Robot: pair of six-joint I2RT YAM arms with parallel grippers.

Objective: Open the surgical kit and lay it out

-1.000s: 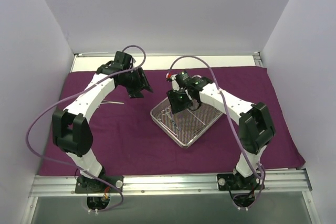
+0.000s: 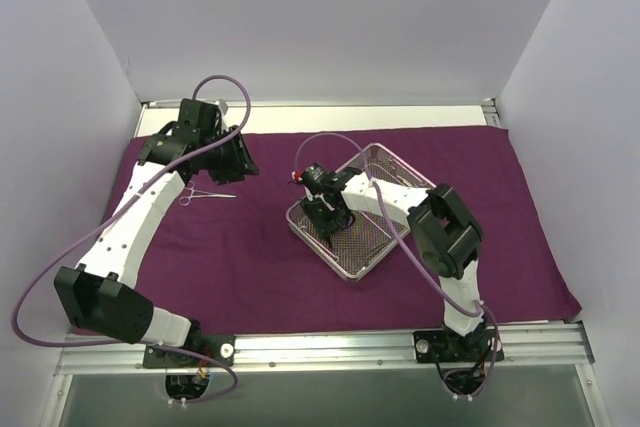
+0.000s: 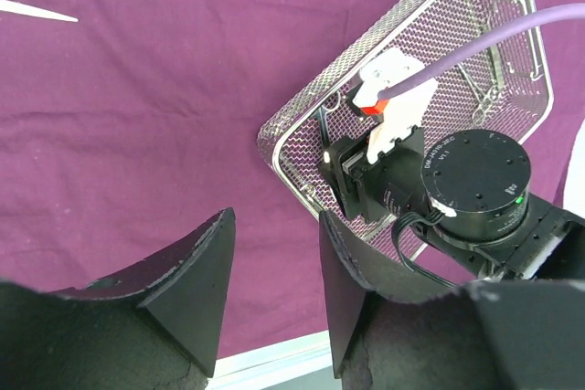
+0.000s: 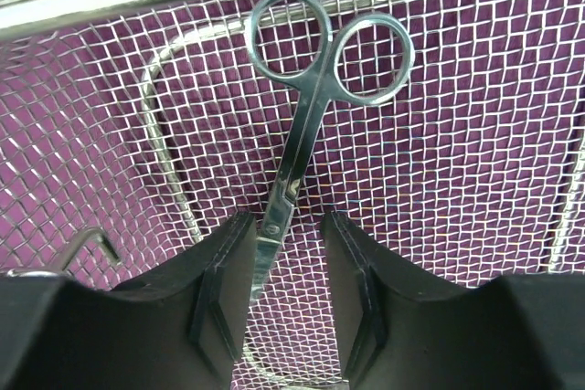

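A wire mesh tray (image 2: 362, 271) sits on the purple cloth, holding several steel instruments. My right gripper is down inside it at the scissors (image 4: 311, 102), its part-open fingers on either side of the lower shank, the left finger very close to the metal. A second pair of scissors (image 2: 210, 194) lies on the cloth at the left. My left gripper hangs above the cloth left of the tray, open, with nothing between its fingers.
The cloth (image 2: 230, 267) has free room left of the tray and in front of it. Purple cables arch over both arms. Walls stand at both sides and the back.
My right gripper has moved down and left into the tray onto the scissors. My left arm has drawn back to the left, away from the tray.
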